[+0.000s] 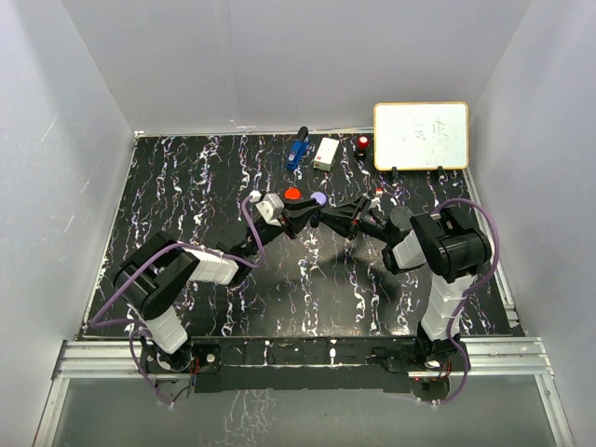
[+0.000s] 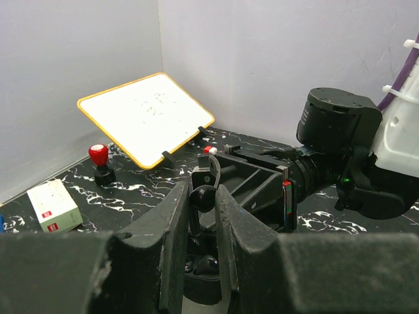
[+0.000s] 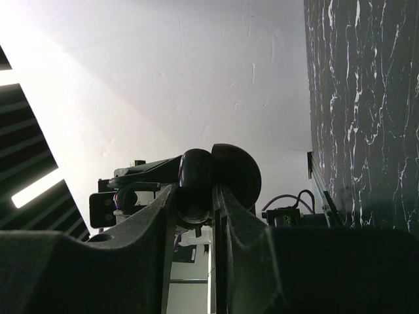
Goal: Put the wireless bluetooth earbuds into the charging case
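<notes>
My two grippers meet above the middle of the table. In the left wrist view my left gripper is shut on a small black earbud (image 2: 203, 198), held upright between its fingertips. Just beyond and below it is the open black charging case (image 2: 201, 288), with glossy shapes inside. My right gripper is shut on the case, whose dark rounded body (image 3: 232, 173) and lid fill the space at its fingertips in the right wrist view. Whether the earbud touches the case is unclear.
Behind the grippers lie a red disc (image 1: 292, 193), a purple disc (image 1: 318, 198), a blue object (image 1: 297, 154), a white box (image 1: 325, 154), a red-topped stamp (image 1: 362, 144) and a whiteboard (image 1: 420, 137). The left and front of the table are mostly clear.
</notes>
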